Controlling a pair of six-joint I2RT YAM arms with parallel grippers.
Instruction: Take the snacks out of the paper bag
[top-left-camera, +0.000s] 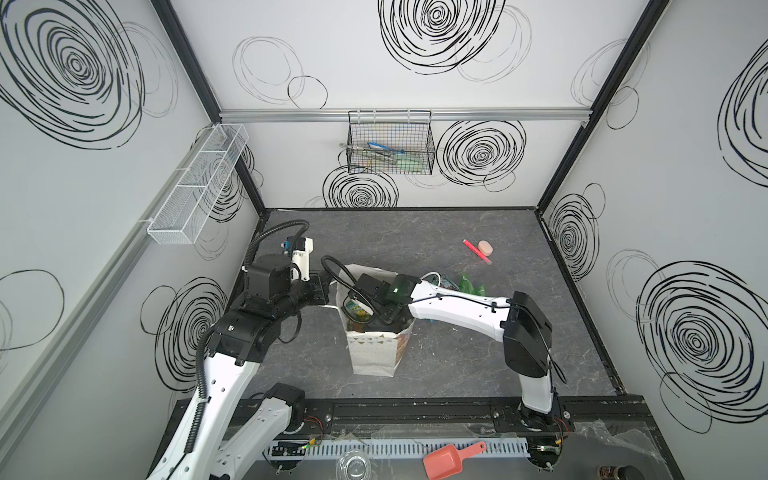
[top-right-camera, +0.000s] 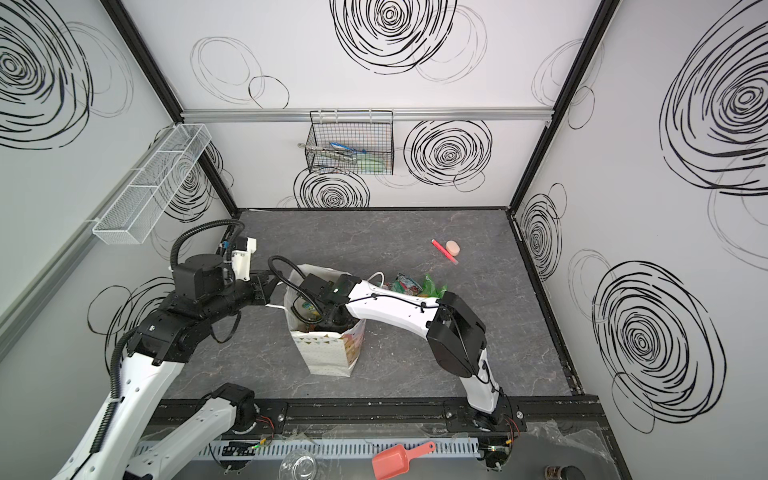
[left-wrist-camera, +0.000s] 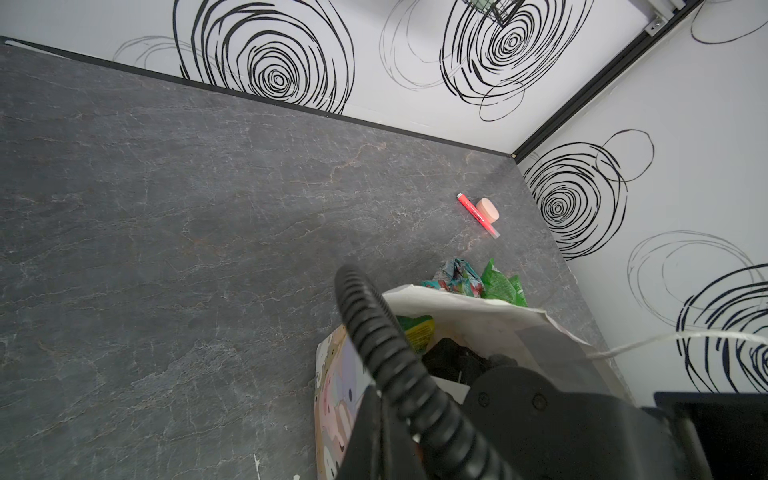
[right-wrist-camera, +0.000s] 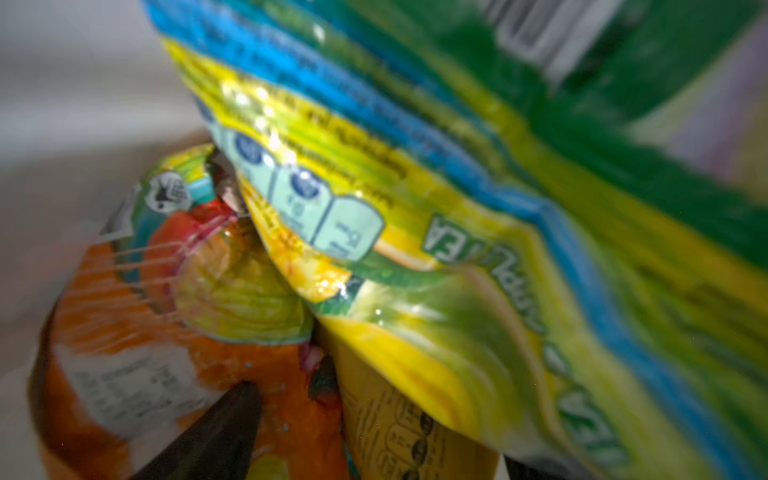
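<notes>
The white paper bag stands upright at the middle front of the table. My right gripper is down inside it, open, among crowded packs: an orange snack bag and a yellow-green pack close against the camera. My left gripper is at the bag's left rim by its handle; in the left wrist view a black hose hides much of it, and it looks shut. Other snack packs lie on the table behind the bag to the right.
A red marker and pink round block lie at the back right. A wire basket hangs on the back wall, a white rack on the left. The back left of the table is clear.
</notes>
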